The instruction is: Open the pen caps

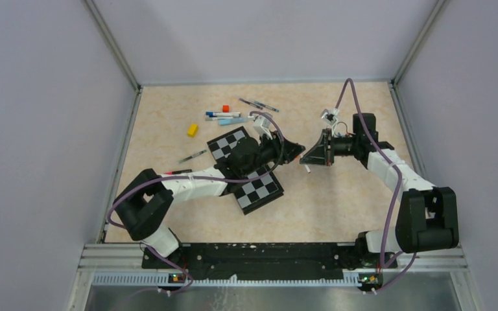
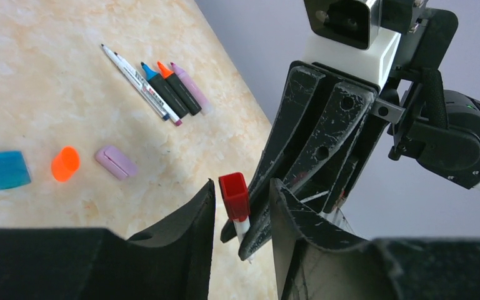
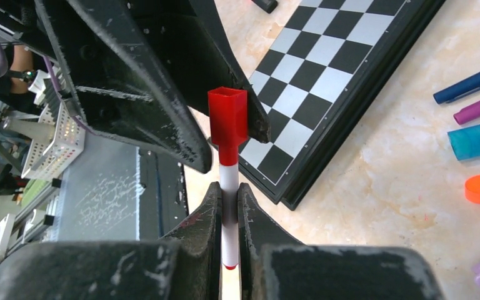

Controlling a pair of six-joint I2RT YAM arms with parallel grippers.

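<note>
My right gripper is shut on the white barrel of a pen [image 3: 229, 178], which stands upright in the right wrist view with its red cap [image 3: 228, 115] on top. Around that cap are the open fingers of my left gripper; the left wrist view shows the cap in the gap, nearer one finger [image 2: 205, 203]. Both grippers meet over the right half of the table in the top view. Below them there, the white end of the pen [image 1: 307, 168] pokes out, while most of its length is hidden.
A checkered board [image 1: 259, 192] lies under the left arm. Loose caps, among them a blue cap [image 2: 7, 170], an orange cap [image 2: 65, 164] and a purple cap [image 2: 115, 161], rest near uncapped markers [image 2: 178, 90]. A yellow block [image 1: 192, 130] sits at the left. The table's front right is clear.
</note>
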